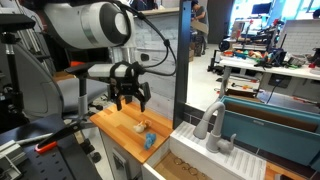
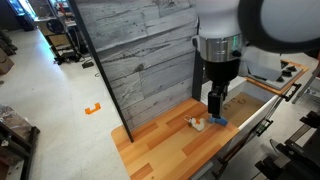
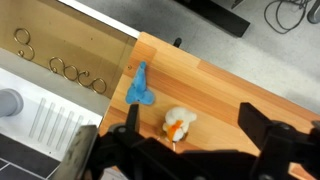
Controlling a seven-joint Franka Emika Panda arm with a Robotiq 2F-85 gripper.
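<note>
My gripper hangs above the wooden counter, open, with clear air between its fingers. Below it, a blue object lies flat near the counter edge beside the sink; its exact kind is unclear. A small white and orange toy-like thing rests next to it, on the same wood. In the wrist view the toy shows between the open fingers, while the blue object is just beyond the left finger. From the other side, the blue object and the toy lie apart, under the gripper.
A white unit with a grey faucet borders the counter, and brass-coloured rings lie in its wood-floored compartment. The dark post and grey plank wall stand behind. Much of the counter's wood is bare.
</note>
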